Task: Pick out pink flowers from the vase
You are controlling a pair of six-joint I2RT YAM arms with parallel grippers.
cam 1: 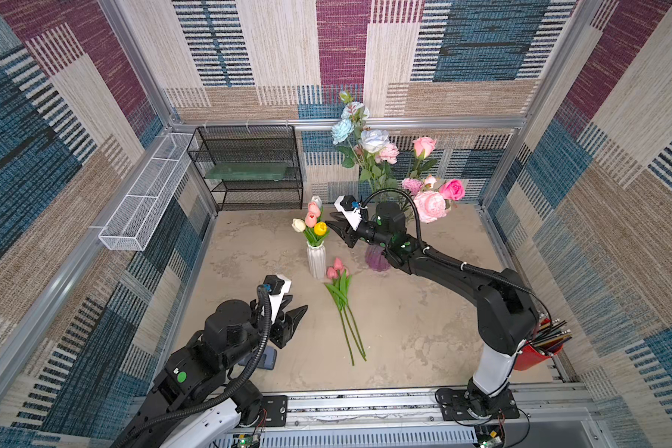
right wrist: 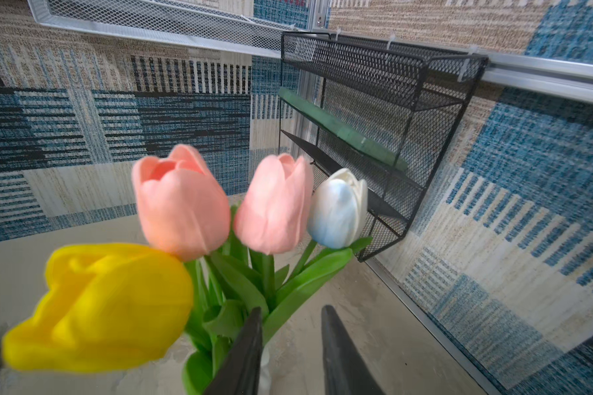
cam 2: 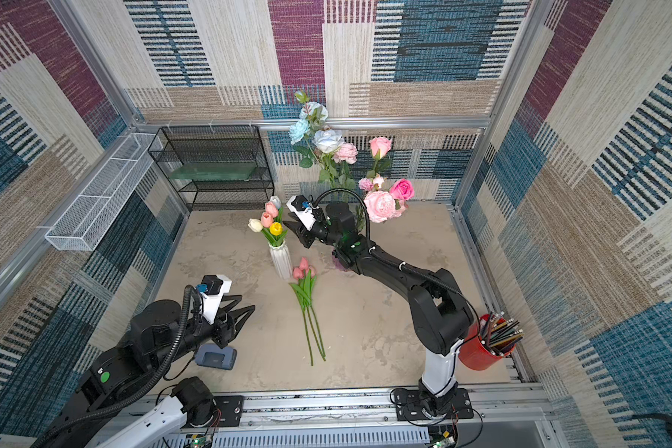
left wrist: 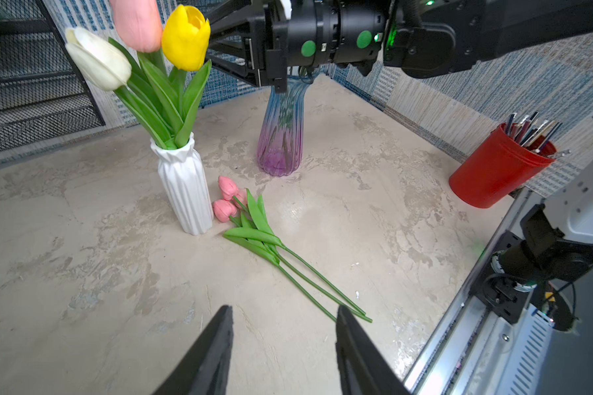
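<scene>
A white ribbed vase (left wrist: 185, 187) holds a yellow tulip (right wrist: 112, 306), two pink tulips (right wrist: 185, 200) (right wrist: 274, 204), a white tulip (left wrist: 98, 58) and a pale blue one (right wrist: 338, 209). Beside its base, loose pink tulips (left wrist: 225, 209) lie on the table with their stems toward the front. My right gripper is just right of the bouquet, part open and empty; leaves show behind its fingers. Over the front left of the table, well away from the vase, my left gripper is open with nothing between its fingers.
A purple glass vase (left wrist: 281, 141) of pink and blue roses (cam 1: 429, 205) stands behind the right arm. A black mesh rack (cam 1: 246, 168) is at the back left, a red pencil cup (cam 2: 481, 347) at the front right. Centre-right table is free.
</scene>
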